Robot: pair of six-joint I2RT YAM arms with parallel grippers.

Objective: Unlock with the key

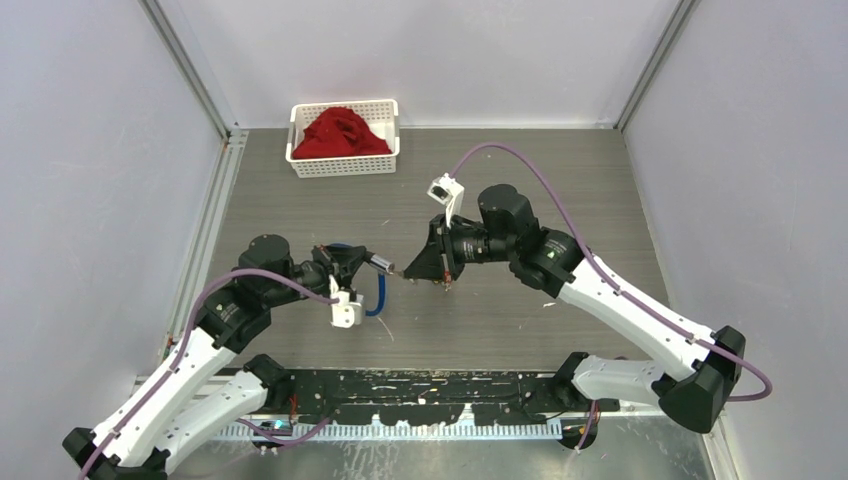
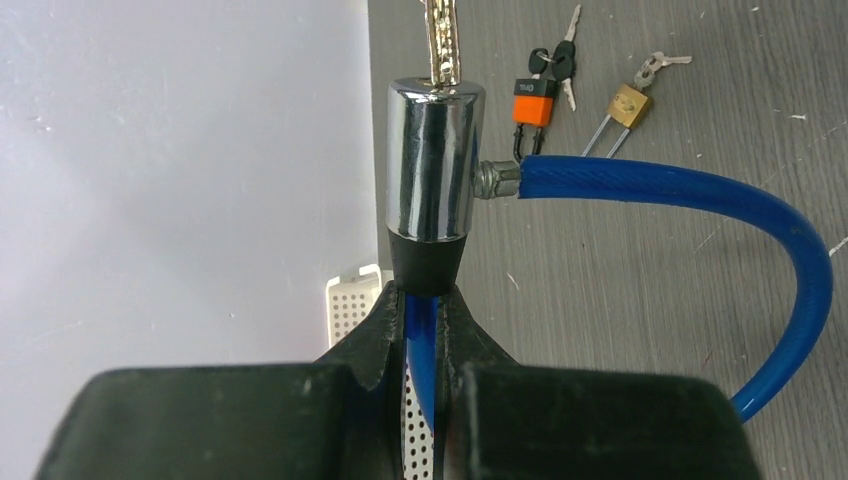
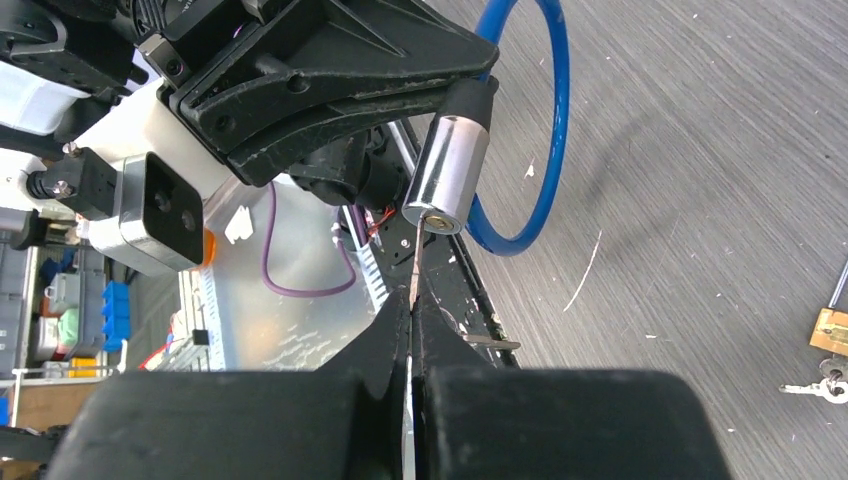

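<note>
The blue cable lock has a chrome cylinder [image 2: 432, 160] with a black collar, and my left gripper is shut on the cable end just behind that collar. The blue cable [image 3: 556, 120] loops out from the cylinder's side. My right gripper is shut on a thin key [image 3: 417, 262], its blade pointing at the cylinder's end face. In the right wrist view the blade tip overlaps the face just left of the brass keyhole [image 3: 437, 222]; whether it touches or enters, I cannot tell. The cylinder [image 1: 381, 264] and right gripper [image 1: 413, 274] nearly meet in the top view.
On the table lie an orange padlock [image 2: 534, 108] with black-headed keys and a brass padlock [image 2: 629, 105] with its key. A white basket [image 1: 347, 168] holding red cloth [image 1: 342, 134] stands at the back. Table space behind the grippers is clear.
</note>
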